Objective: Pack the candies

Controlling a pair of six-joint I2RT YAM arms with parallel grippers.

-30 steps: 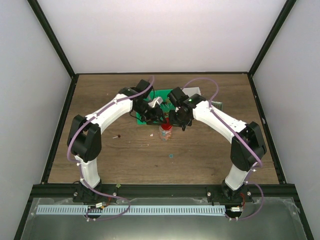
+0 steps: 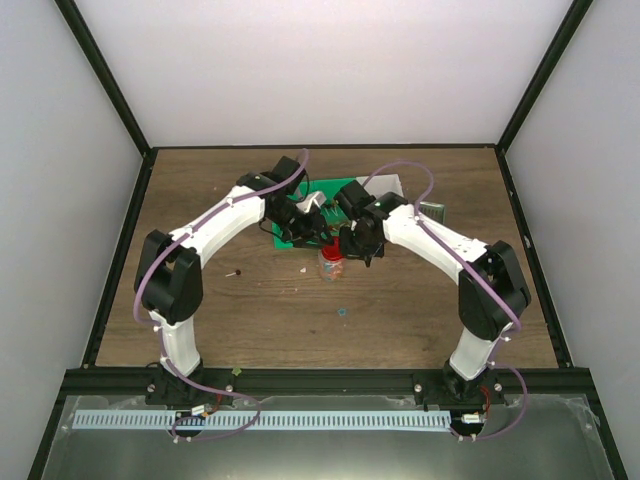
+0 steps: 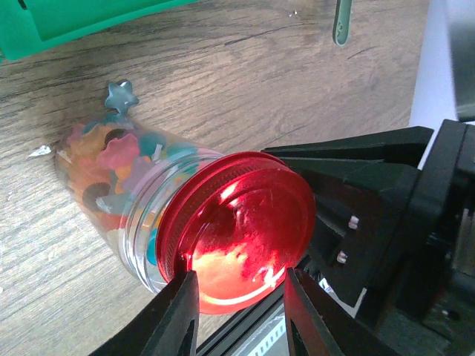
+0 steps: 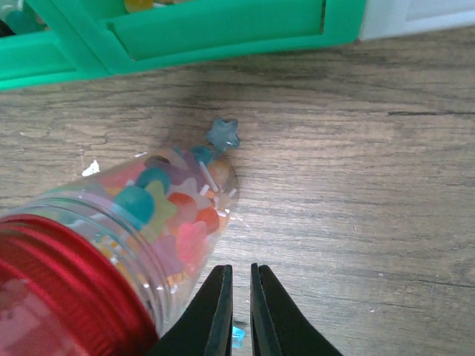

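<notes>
A clear jar (image 3: 111,178) filled with colourful candies stands on the table, its red lid (image 3: 245,230) on top. My left gripper is shut on the lid, with red showing between its two fingertips. Close by on the lid's right side is my right gripper. A narrow gap parts its tips and nothing is held between them; the lid sits just beside the left finger in the right wrist view. A blue-grey star candy (image 4: 223,134) lies by the jar's base. In the top view the two grippers partly hide the lid.
Behind the jar is a green divided tray (image 4: 230,37) with small pieces in it, and a white box (image 2: 388,185) adjoins it. A blue piece (image 2: 342,312) lies in front of the jar. The front of the table is mostly clear.
My right gripper has shifted slightly, coming a little nearer the front and closer in beside the lid. The left arm and the jar look unmoved.
</notes>
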